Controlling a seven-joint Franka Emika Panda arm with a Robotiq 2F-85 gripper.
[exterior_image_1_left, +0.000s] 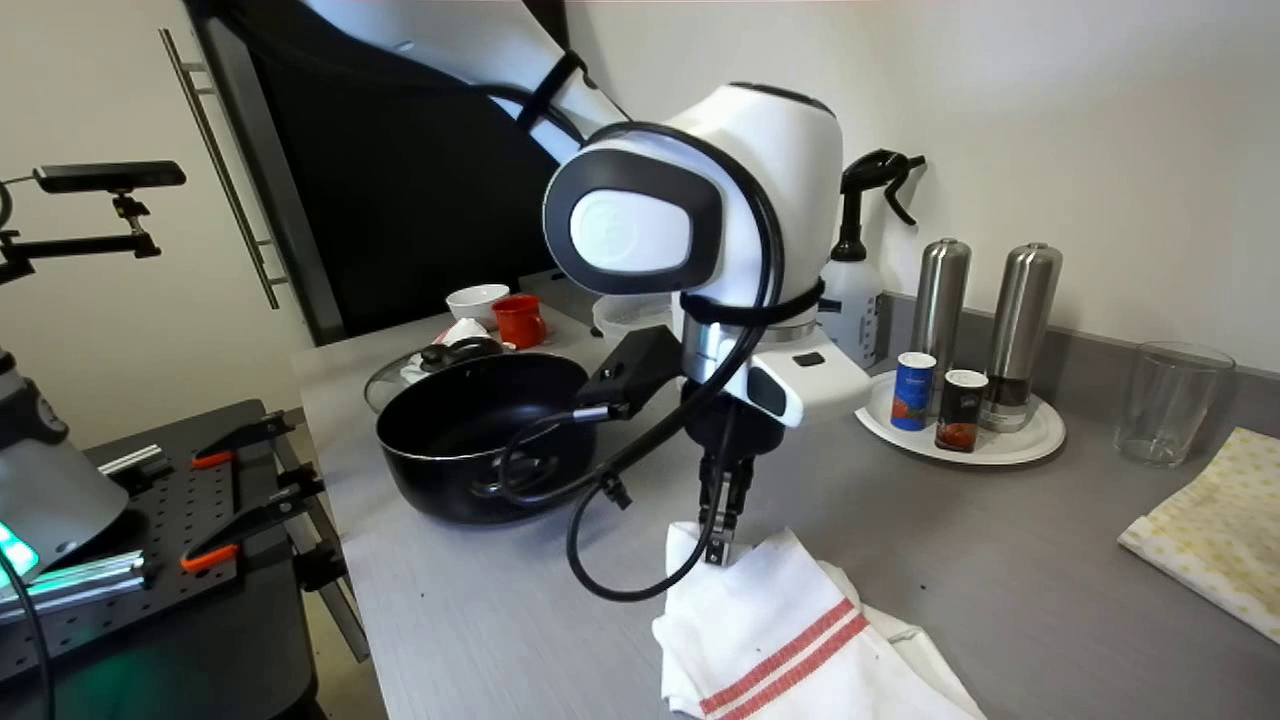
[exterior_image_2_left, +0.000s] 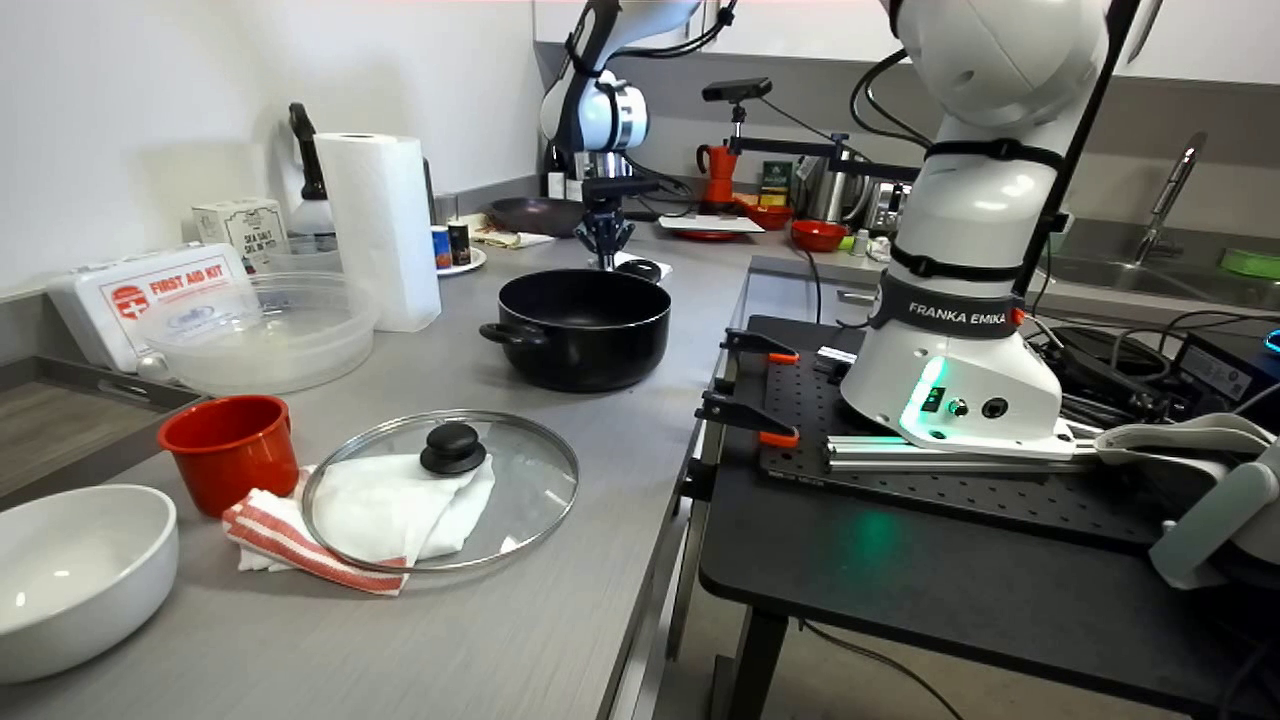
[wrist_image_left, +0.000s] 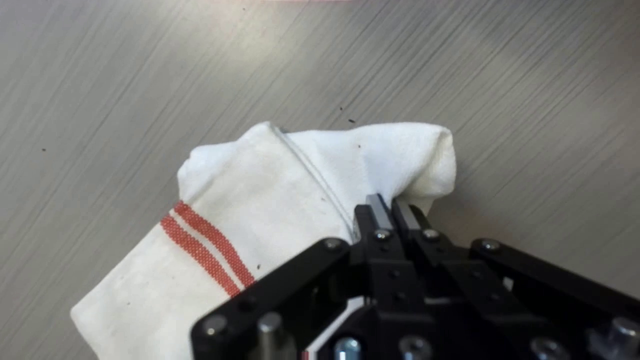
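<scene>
A white towel with two red stripes (exterior_image_1_left: 780, 636) lies on the grey counter at the front of exterior view 1. My gripper (exterior_image_1_left: 717, 552) points down at its far edge and is shut on a pinched fold of the cloth. In the wrist view the fingertips of the gripper meet closely, with the towel (wrist_image_left: 252, 192) bunched up around them and its striped part spread to the left. The cloth right between the pads is mostly hidden. From exterior view 2 the gripper (exterior_image_2_left: 606, 258) shows behind the black pot, which hides most of the towel.
The black pot (exterior_image_1_left: 480, 420) stands close to the arm, left of the towel. Behind to the right, a white plate (exterior_image_1_left: 1032, 446) carries shakers and steel mills. A glass (exterior_image_1_left: 1170, 408) and a yellowish cloth (exterior_image_1_left: 1224, 528) are farther right. Counter between towel and plate is bare.
</scene>
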